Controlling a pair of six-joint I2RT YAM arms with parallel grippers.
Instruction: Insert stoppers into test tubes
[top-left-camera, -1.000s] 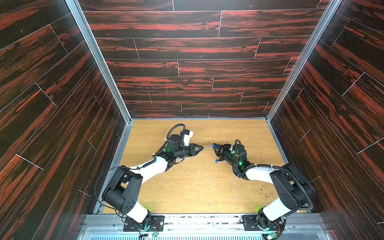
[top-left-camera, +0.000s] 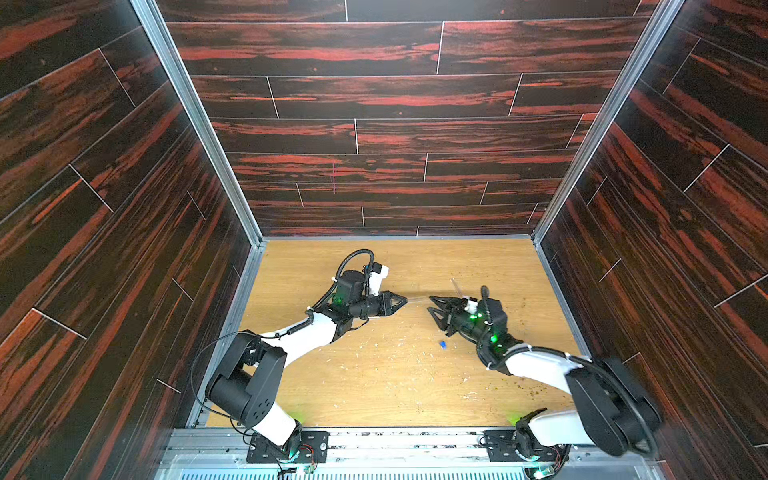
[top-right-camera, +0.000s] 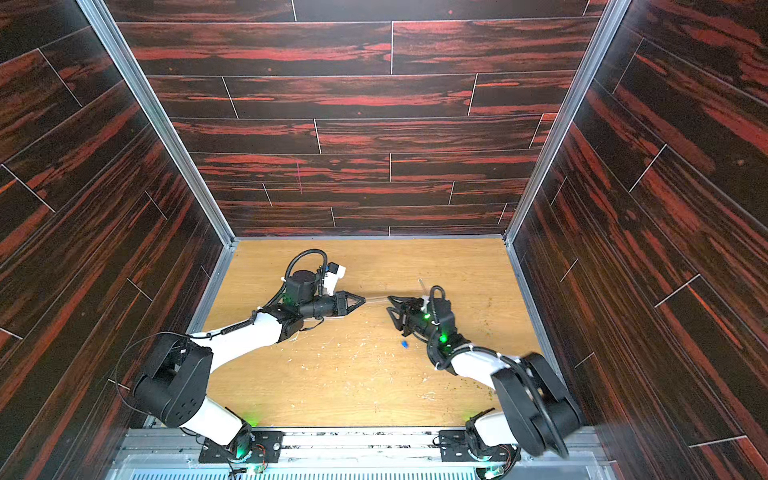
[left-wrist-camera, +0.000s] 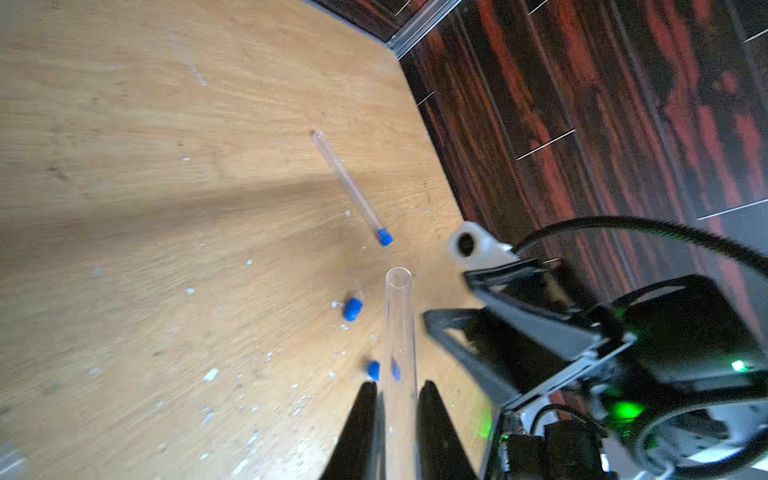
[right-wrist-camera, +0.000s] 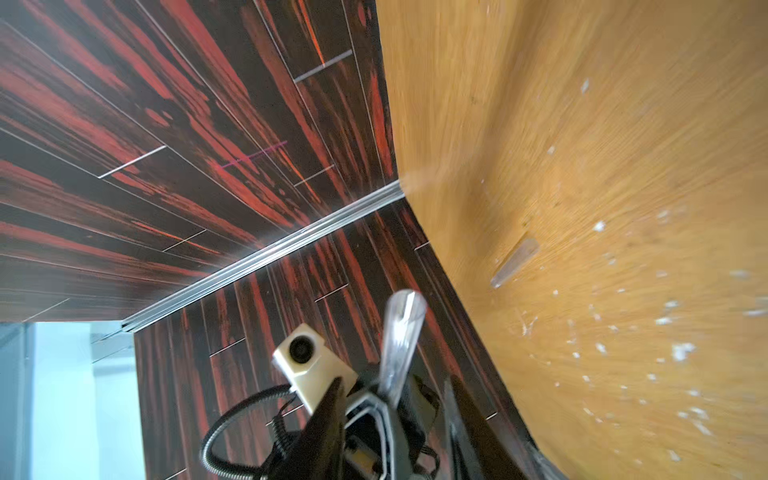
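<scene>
My left gripper (top-left-camera: 402, 301) is shut on a clear test tube (left-wrist-camera: 400, 328), which points toward the right arm. In the left wrist view the tube's far end is bare, with no stopper on it. My right gripper (top-right-camera: 394, 310) faces that end a short way off, fingers part open and nothing between its fingers. A blue stopper (top-left-camera: 442, 344) rests on the table below the right gripper. The left wrist view shows another blue stopper (left-wrist-camera: 353, 309); whether it sits in a tube is unclear. Farther back lies a tube (left-wrist-camera: 348, 184) with a blue stopper (left-wrist-camera: 385, 237) at its end.
In the right wrist view a clear tube-like piece (right-wrist-camera: 516, 260) lies on the wooden table (right-wrist-camera: 624, 144). Pale specks are scattered over the table. Dark wood-patterned walls (top-left-camera: 384, 136) enclose three sides. The table's front middle and back are free of large objects.
A second ago, blue showed at the tube's far end by the right fingers; now that end is bare. My right gripper let go of the blue stopper at the test tube's end, and it fell. The right gripper has pulled back right. The left has barely moved.
</scene>
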